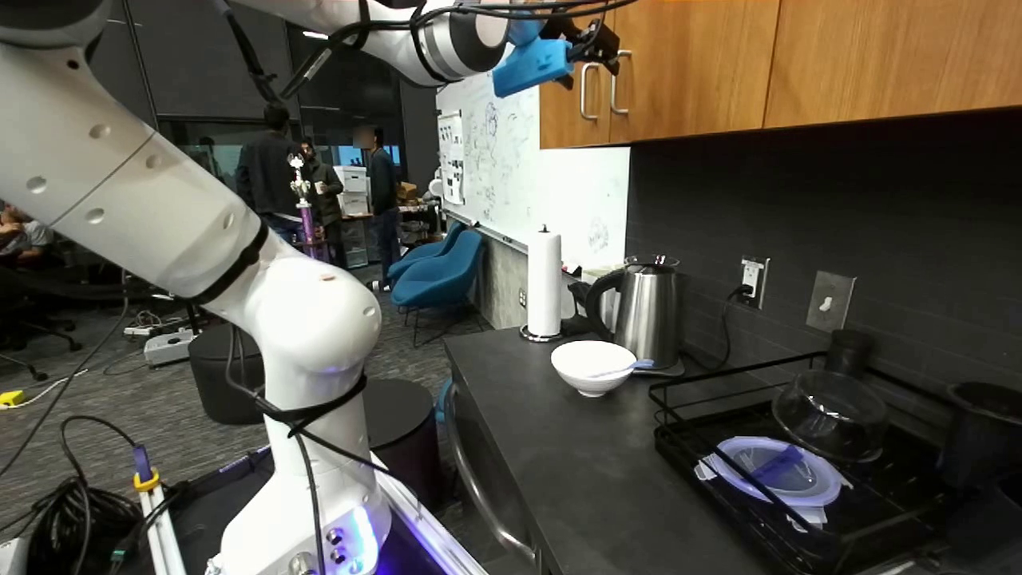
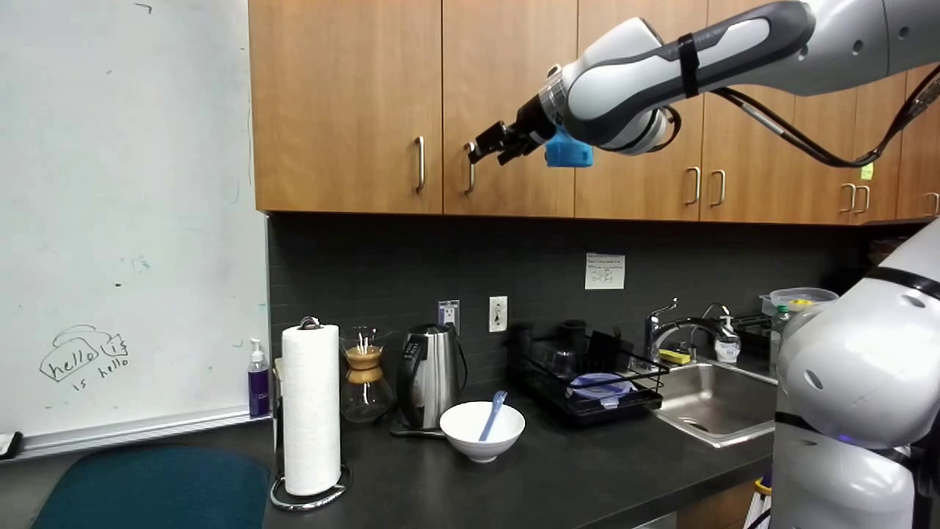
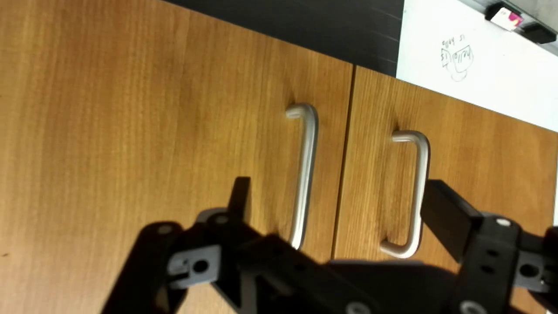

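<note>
My gripper is open in front of two closed wooden cabinet doors, with nothing held. In the wrist view, one metal handle (image 3: pixel 306 175) stands between the fingers on the left door (image 3: pixel 157 131). A second handle (image 3: pixel 420 193) is on the neighbouring door (image 3: pixel 471 157), partly overlapped by the right finger (image 3: pixel 450 220). From exterior view 2, the gripper (image 2: pixel 491 146) appears right by the handle (image 2: pixel 471 169) of the second door from the left; whether it touches cannot be told. Exterior view 1 has the gripper (image 1: pixel 596 49) high beside the cabinet handles.
Below, the dark counter (image 2: pixel 564 467) carries a white bowl (image 2: pixel 467 427) with a blue utensil (image 2: pixel 493 414), a steel kettle (image 2: pixel 432 375), paper towels (image 2: pixel 311 410) and a dish rack (image 2: pixel 564 397). Free air surrounds the arm between cabinets and counter.
</note>
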